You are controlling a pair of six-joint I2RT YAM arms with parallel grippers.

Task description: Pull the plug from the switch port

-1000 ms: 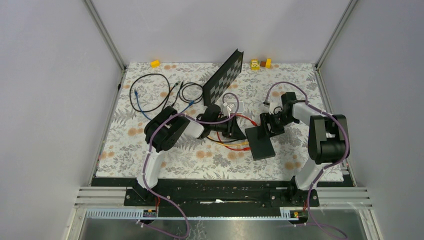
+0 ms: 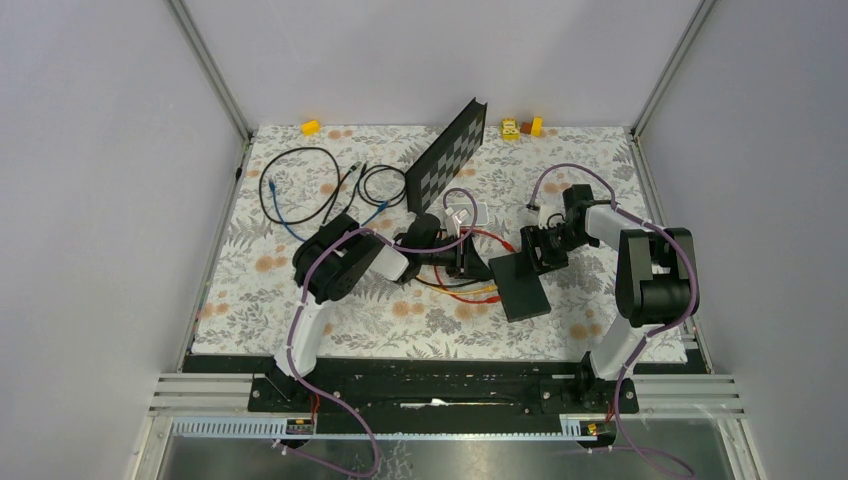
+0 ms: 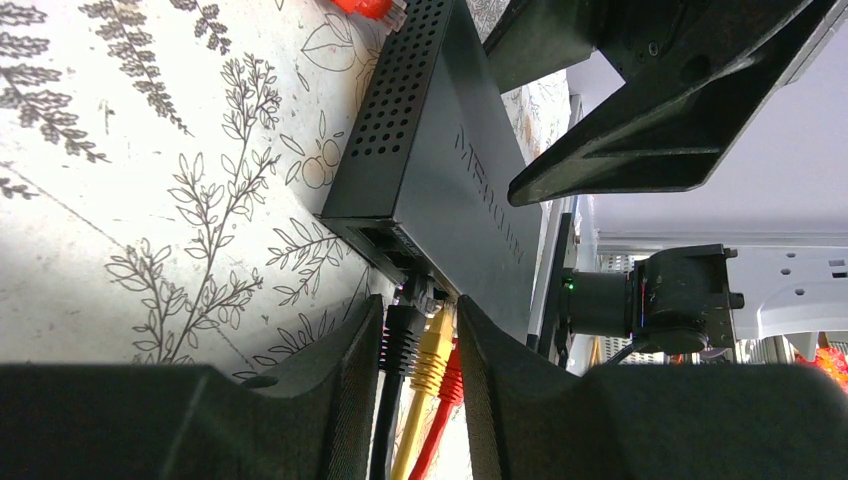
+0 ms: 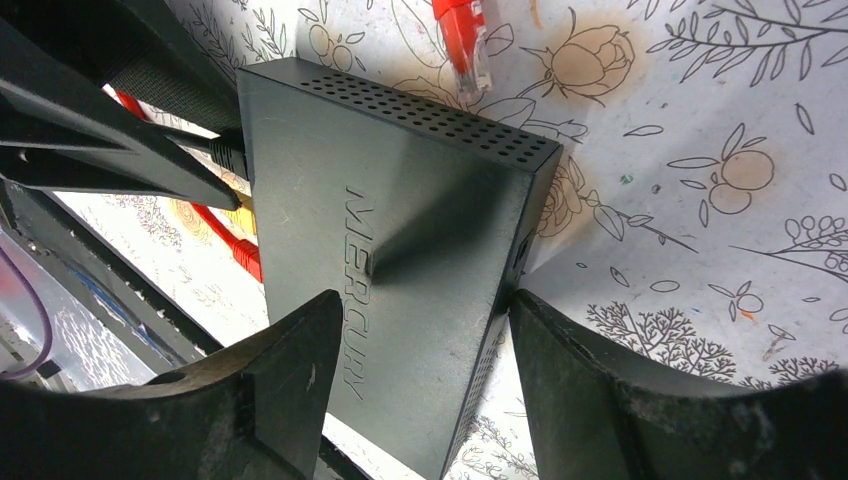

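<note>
The black MERCURY switch (image 2: 521,290) lies on the table with black, yellow and red plugs at its left side. In the left wrist view, the black plug (image 3: 403,335) sits at a port between the fingertips of my left gripper, which stands part open around it; contact is unclear. The yellow plug (image 3: 436,355) and red plug (image 3: 450,385) are just beside it. My right gripper is shut on the switch body near its edge, one finger over the top, the other at the side.
A loose red plug (image 4: 460,40) lies behind the switch. A tilted dark board (image 2: 447,155) stands at the back. Coiled cables (image 2: 300,220) lie at the left. The front right table is clear.
The left arm has shifted very slightly rightward and toward the front since a second ago. The right arm and switch look almost unchanged.
</note>
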